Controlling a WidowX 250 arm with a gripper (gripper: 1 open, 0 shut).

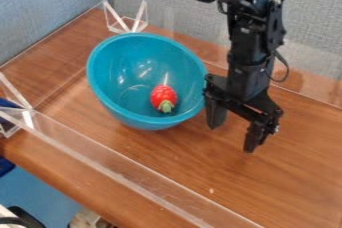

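Observation:
A teal bowl (123, 67) sits on the wooden table, tilted a little, with a red strawberry-like object (163, 97) inside at its right side. The black gripper (235, 124) stands just right of the bowl, low over the table, fingers apart and open. Its left finger is close to the bowl's outer wall; whether they touch I cannot tell.
Clear plastic walls edge the table at the front left and back. A clear plastic triangular bracket (126, 20) is at the back left. The wooden table (267, 187) is bare to the right and front.

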